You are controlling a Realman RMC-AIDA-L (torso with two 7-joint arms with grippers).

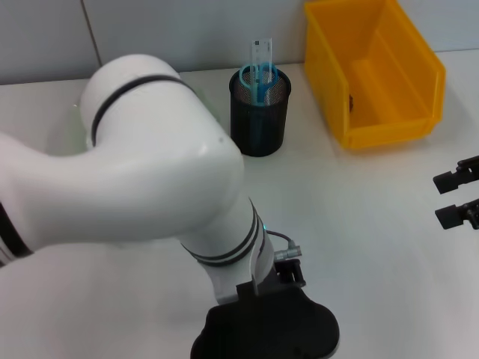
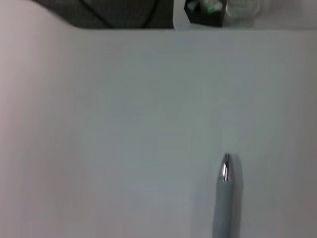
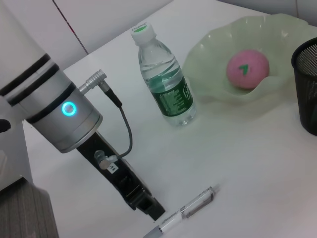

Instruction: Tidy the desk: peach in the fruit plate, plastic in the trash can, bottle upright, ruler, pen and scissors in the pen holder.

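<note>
A grey-and-clear pen lies flat on the desk; its metal tip and grey barrel (image 2: pixel 224 206) show in the left wrist view. Just beside it, in the right wrist view, my left gripper is open with nothing held; its fingers are out of frame in its own wrist view. At the right edge of the high view my right gripper (image 1: pixel 455 196) is open and empty. A clear ruler (image 1: pixel 260 56) and blue-handled scissors (image 1: pixel 277 75) stand in the black mesh pen holder (image 1: pixel 257 131). The pink peach (image 3: pixel 247 69) rests in the green fruit plate (image 3: pixel 210 57). A bottle (image 3: pixel 171 91) stands upright.
The yellow trash can (image 1: pixel 393 131) stands at the back, right of the pen holder. My white left arm (image 1: pixel 142 172) covers much of the desk's left side in the high view. Bare desk (image 1: pixel 359 247) lies between it and my right gripper.
</note>
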